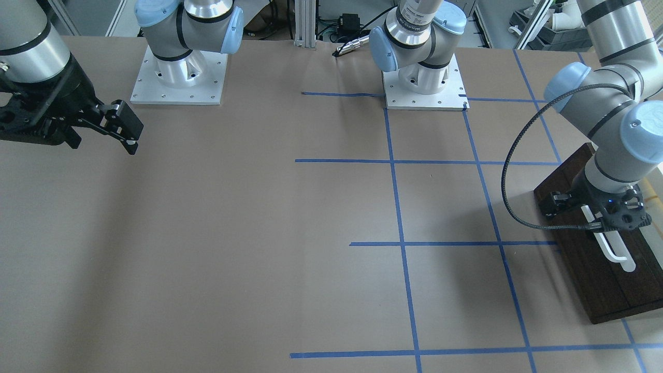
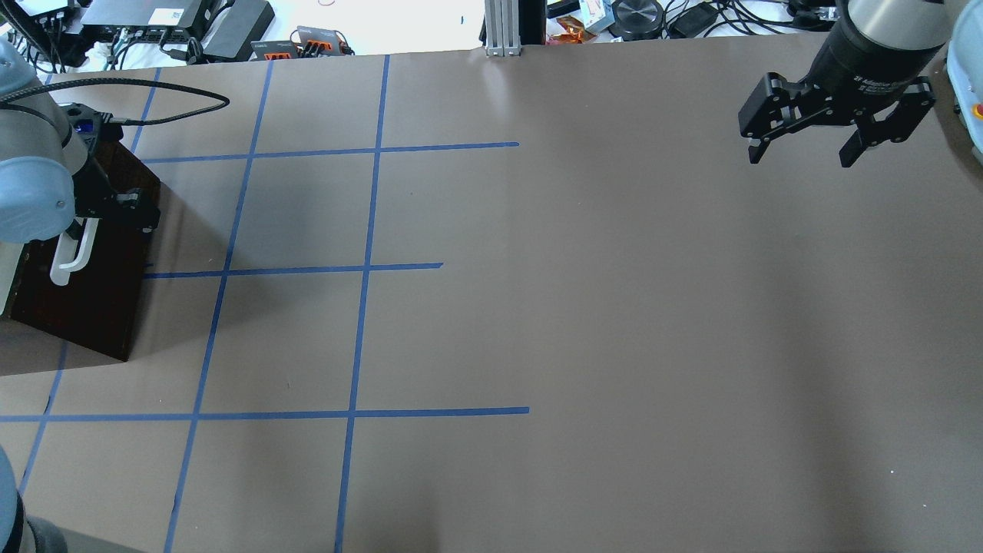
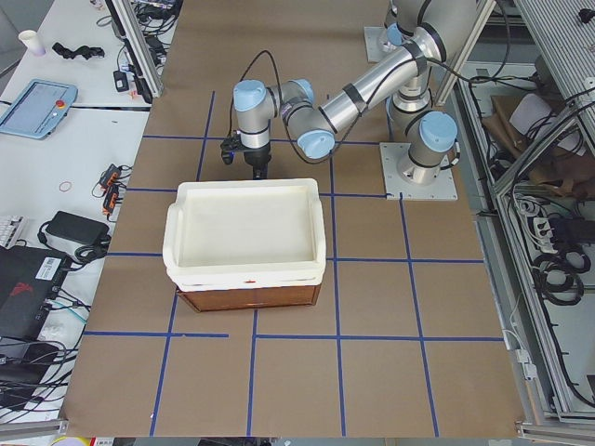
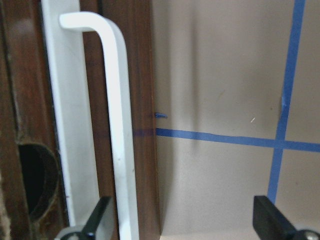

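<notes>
A dark wooden box (image 1: 584, 286) with a white handle (image 1: 612, 252) on its side stands at the right of the front view. In the left view its cream top (image 3: 244, 232) shows as a shallow open tray. My gripper hangs low at the handle. In the left wrist view the white bar (image 4: 120, 125) runs just right of the left finger, and the two fingers stand wide apart at the bottom edge, open.
Blue tape lines (image 1: 404, 267) grid the bare table (image 1: 217, 248). Another arm's black gripper (image 2: 829, 115) hangs on the opposite side, and further arm bases (image 1: 426, 93) stand at the back. The middle of the table is clear.
</notes>
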